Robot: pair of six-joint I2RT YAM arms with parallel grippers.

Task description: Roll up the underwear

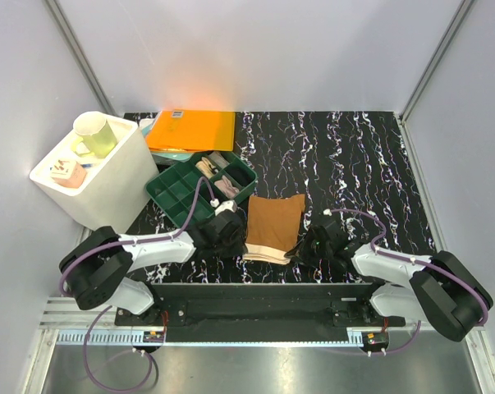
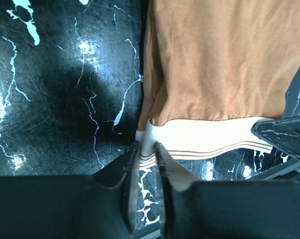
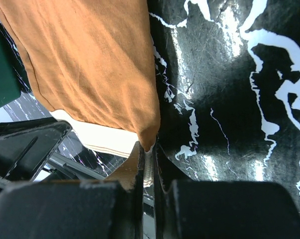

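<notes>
The brown underwear (image 1: 273, 222) lies folded flat on the dark marbled surface, its white waistband (image 1: 264, 254) toward the near edge. In the left wrist view my left gripper is at the left end of the waistband (image 2: 204, 138), its fingers part open around that corner with a narrow gap between them. At the other end my right gripper is shut on the edge of the underwear (image 3: 105, 64) where brown cloth meets the waistband. A pinched fold shows between its fingers.
A green divided box (image 1: 173, 195) with rolled items stands just behind left of the underwear. Beyond it are an orange folder (image 1: 194, 130) and a white bin (image 1: 120, 180) holding a cup. The marbled surface is clear at the back right (image 1: 354, 164).
</notes>
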